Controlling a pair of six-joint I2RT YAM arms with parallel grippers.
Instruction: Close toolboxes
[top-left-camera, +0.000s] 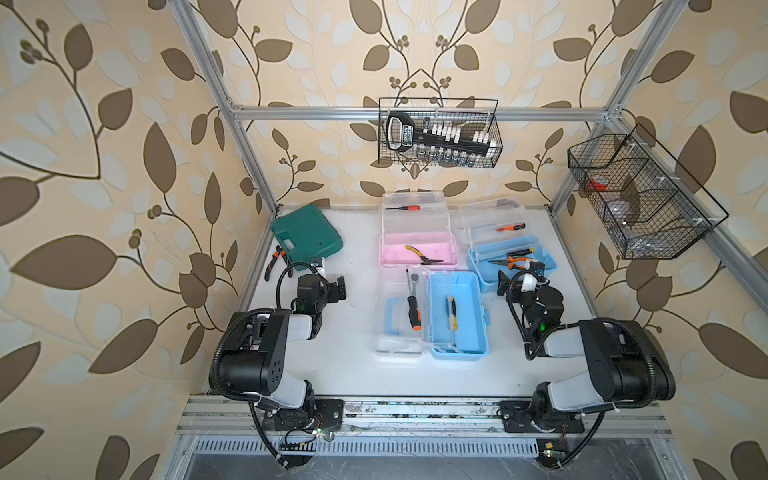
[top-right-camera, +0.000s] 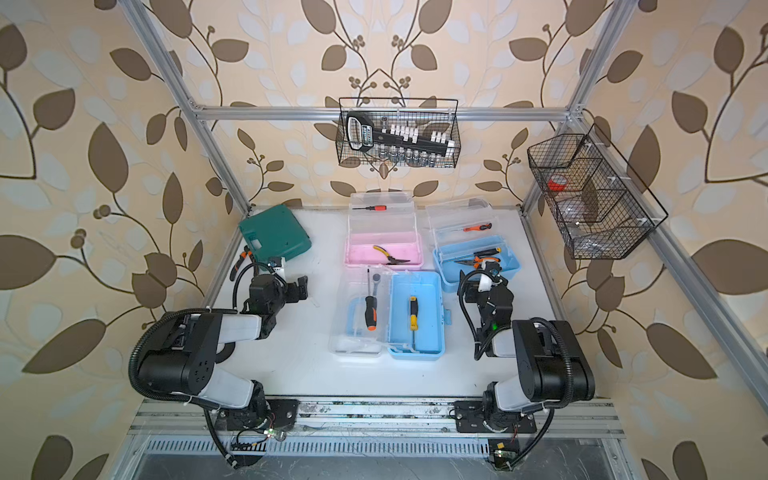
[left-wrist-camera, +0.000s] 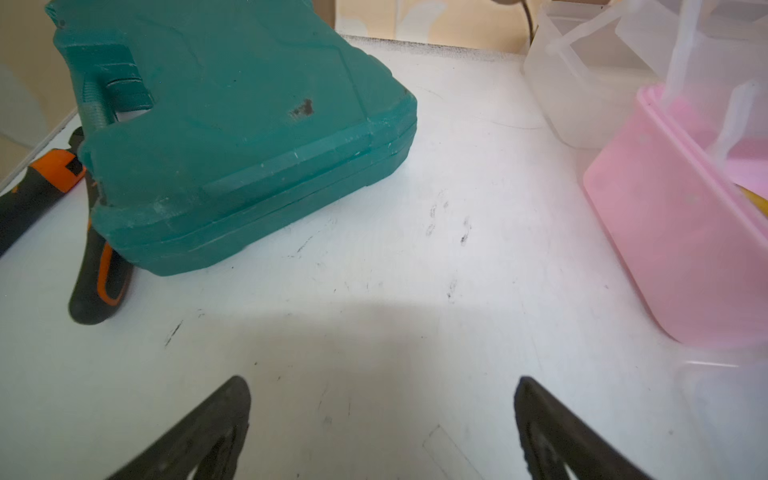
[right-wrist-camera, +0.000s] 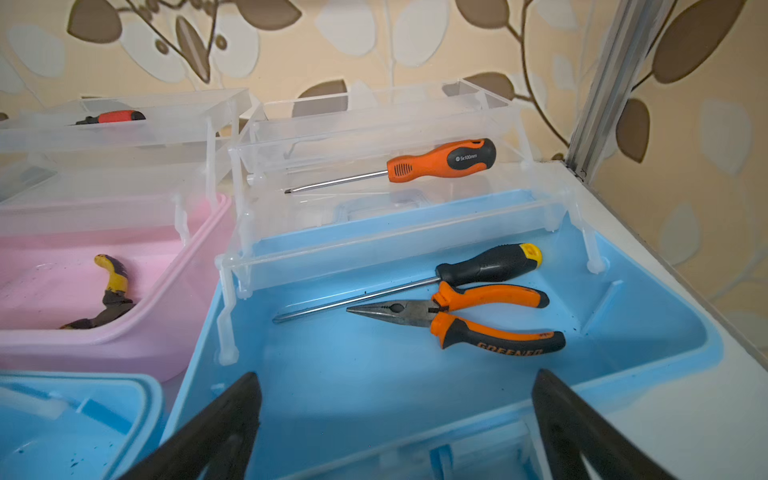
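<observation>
Three toolboxes stand with their clear lids swung back. The pink toolbox (top-left-camera: 392, 260) is at the back middle, pliers (top-left-camera: 423, 254) inside and a red screwdriver (top-left-camera: 409, 208) in its lid. Right of it, the back blue toolbox (right-wrist-camera: 336, 384) holds orange pliers (right-wrist-camera: 488, 316) and a dark screwdriver (right-wrist-camera: 492, 264); an orange screwdriver (right-wrist-camera: 444, 161) lies in its lid. The front blue toolbox (top-left-camera: 472, 345) has a yellow screwdriver (top-left-camera: 452, 313) inside, its lid flat to the left under another screwdriver (top-left-camera: 413, 312). Open and empty, my right gripper is at the back blue box's front wall. My left gripper is open above bare table.
A closed green case (left-wrist-camera: 248, 136) lies at the back left with orange-black handled pliers (left-wrist-camera: 104, 276) beside it. Wire baskets (top-left-camera: 440, 140) hang on the back and right sides. Bare table lies between the green case and the toolboxes.
</observation>
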